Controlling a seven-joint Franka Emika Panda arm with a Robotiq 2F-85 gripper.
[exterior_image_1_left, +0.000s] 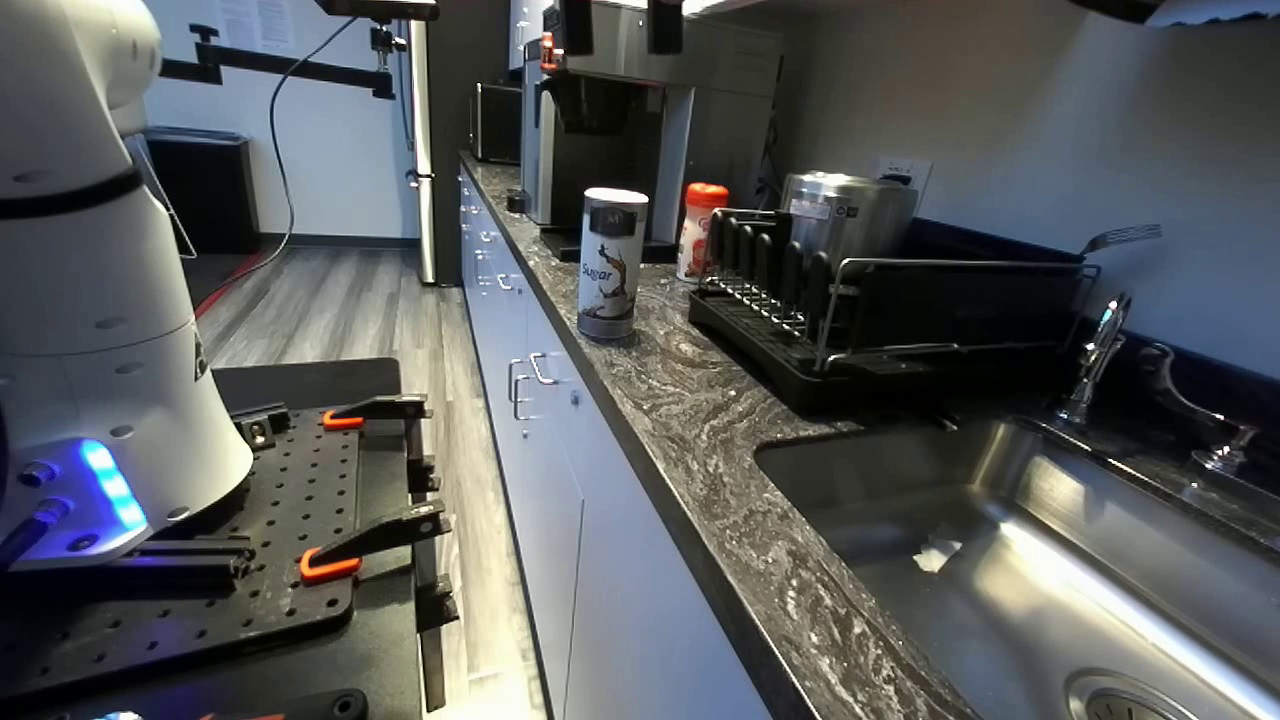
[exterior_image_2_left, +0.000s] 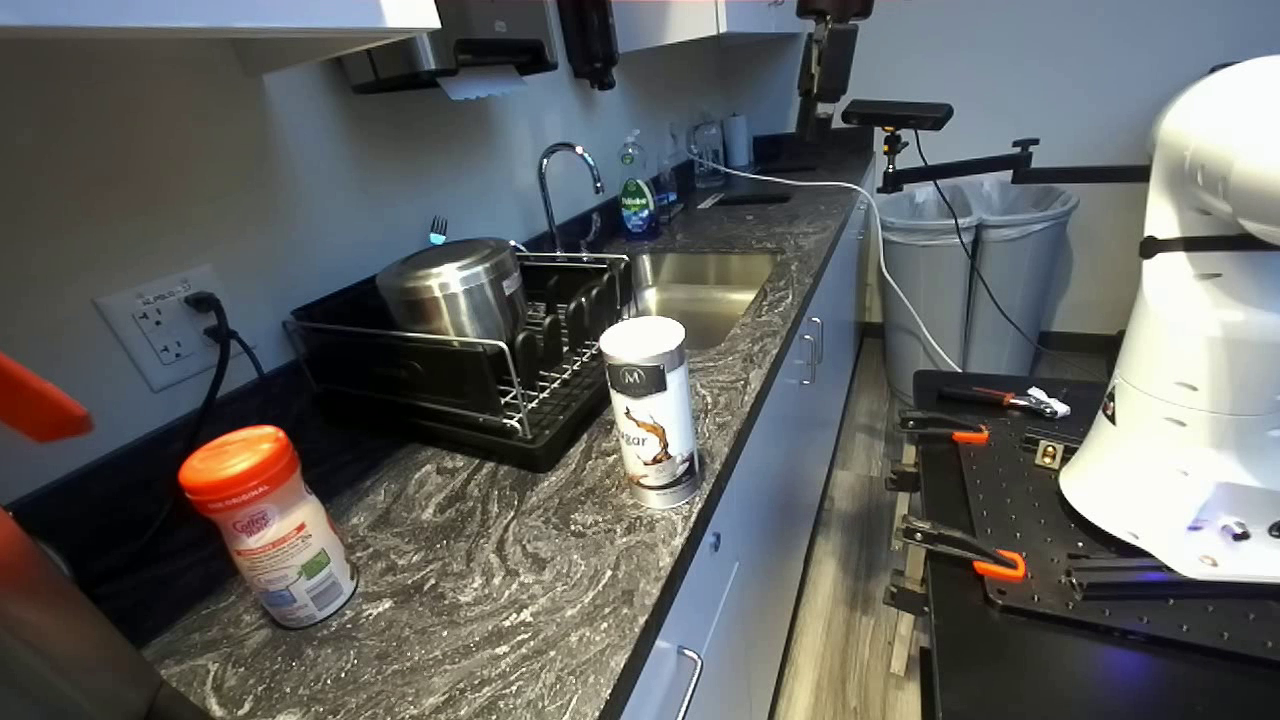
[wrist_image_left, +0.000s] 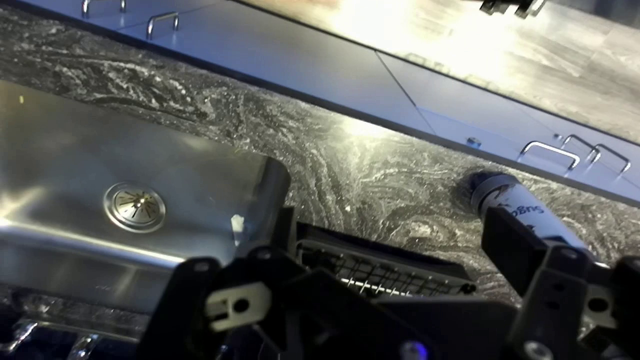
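My gripper stands open above the counter, its two dark fingers (wrist_image_left: 510, 243) wide apart and nothing between them. Only the fingers' lower ends show at the top of exterior view 1, with the gripper (exterior_image_1_left: 620, 34) high over the worktop. A white sugar canister (exterior_image_1_left: 612, 270) with a dark label band stands upright near the counter's front edge. In the wrist view this canister (wrist_image_left: 528, 210) lies beyond the right finger, partly covered by it. A coffee creamer bottle with a red lid (exterior_image_2_left: 274, 528) stands farther back by the wall.
A black dish rack (exterior_image_2_left: 414, 414) holds a steel pot (exterior_image_2_left: 456, 294) and a fork. Beside it is the steel sink (exterior_image_1_left: 1032, 576), with a white scrap (exterior_image_1_left: 937, 553) inside. A coffee machine (exterior_image_1_left: 618, 120) stands behind the canister. Bare counter (exterior_image_2_left: 516, 564) lies between the canister and creamer.
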